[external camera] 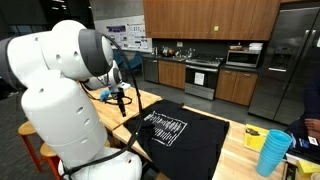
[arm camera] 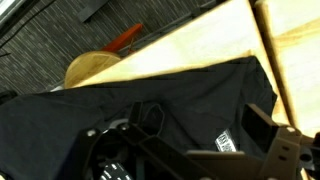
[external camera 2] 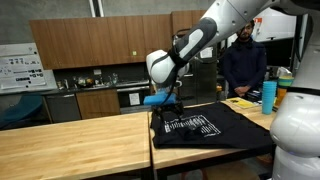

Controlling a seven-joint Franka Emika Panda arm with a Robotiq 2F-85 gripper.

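Note:
A black cloth [external camera: 190, 138] with white print is spread over the wooden table, its near-left part rumpled. In the wrist view a corner of the cloth [arm camera: 215, 85] lies fairly flat, with bare wood past its edges. My gripper [external camera: 122, 100] is above the table at the cloth's left side in exterior view 1. Seen from the wrist, the gripper stands open over the cloth, its fingers wide apart and nothing held between them. In exterior view 2 the cloth [external camera 2: 225, 120] lies below and to the right of the arm.
A stack of blue cups [external camera: 272, 153] and a yellow item [external camera: 256, 138] stand at the table's right. Round stools [external camera: 48, 150] are by the left edge. A person [external camera 2: 240, 65] stands behind the table. Bare table [external camera 2: 75, 138] stretches left in exterior view 2.

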